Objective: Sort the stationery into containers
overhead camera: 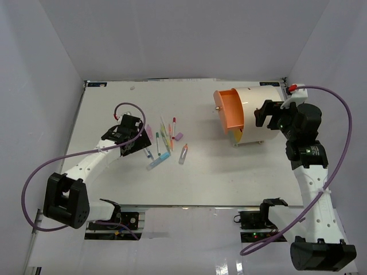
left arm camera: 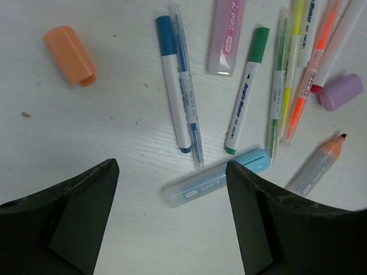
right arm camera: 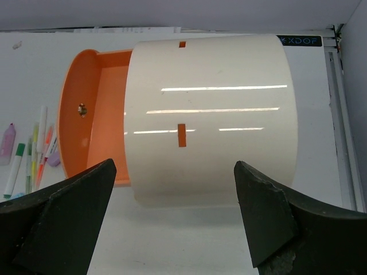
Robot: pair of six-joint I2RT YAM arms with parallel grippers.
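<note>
My left gripper (overhead camera: 139, 148) is over the left end of the stationery, its fingers spread with one end of the light-blue case between them in the left wrist view. Ahead of it lie a blue-capped marker (left arm camera: 174, 86), a blue pen (left arm camera: 188, 91) and a green-capped marker (left arm camera: 245, 94). An orange cap (left arm camera: 70, 55) rests off to the left. A pink case (left arm camera: 227, 35) and several other pens lie beyond. The white rounded container (overhead camera: 258, 112) has its orange drawer (overhead camera: 231, 109) pulled out. My right gripper stands open beside that container, empty.
A grey marker with an orange tip (overhead camera: 183, 154) and a purple cap (overhead camera: 179, 137) lie at the right of the pens. Table space between the pens and the container is clear, as is the front of the table.
</note>
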